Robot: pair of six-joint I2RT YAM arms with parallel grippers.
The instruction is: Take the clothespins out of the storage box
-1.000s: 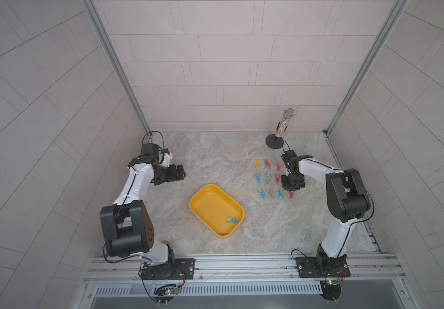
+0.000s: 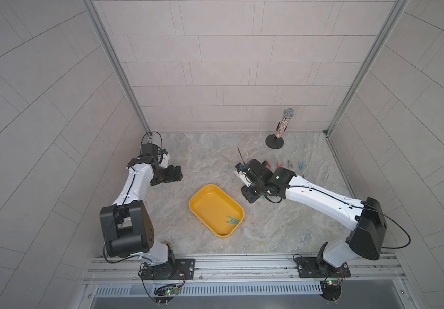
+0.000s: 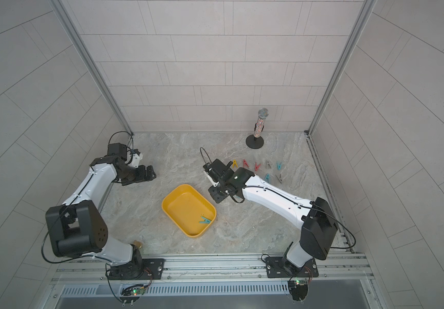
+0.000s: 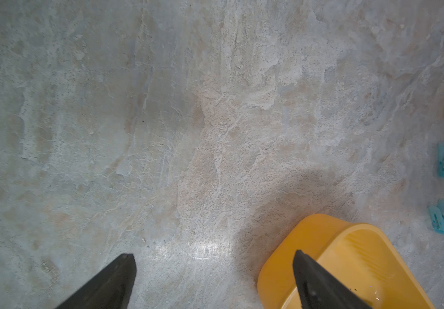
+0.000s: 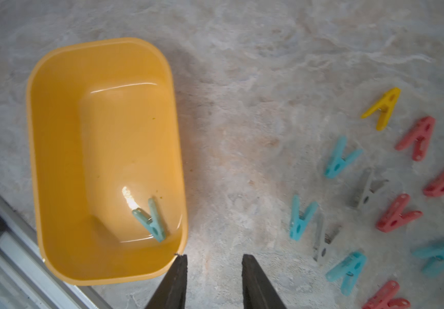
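The yellow storage box [image 2: 206, 208] holds one light blue clothespin [image 5: 149, 221] at its right end. Several clothespins in yellow, red, blue and grey, among them a yellow one [image 5: 381, 108], lie in rows on the table right of the box. My right gripper hangs open above the table beside the box, its fingers empty; in the top left view its arm covers much of those rows. My left gripper is open and empty over the table at the left, with the box lower right in its wrist view.
A microphone on a black stand [image 2: 274, 141] stands at the back right. The table [image 2: 206, 154] is clear behind the box and at the front right.
My right arm has swung left and forward from the clothespin rows toward the storage box. The left arm has barely moved.
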